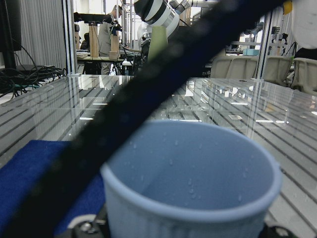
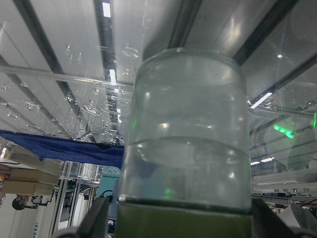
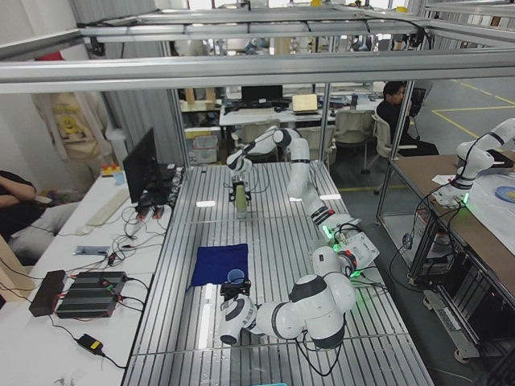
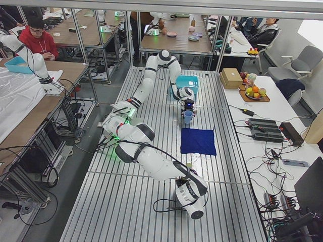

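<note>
A blue cup is in my left gripper near the blue cloth; it fills the lower left wrist view. A tall bottle with a green upper part and clear bottom stands at the far end of the table; in the right wrist view the bottle is very close. My right gripper is around the bottle; whether it grips is unclear.
A light-blue tray lies at the left arm's end of the slatted table. A monitor, cables and black boxes occupy the side table. The table around the cloth is mostly clear.
</note>
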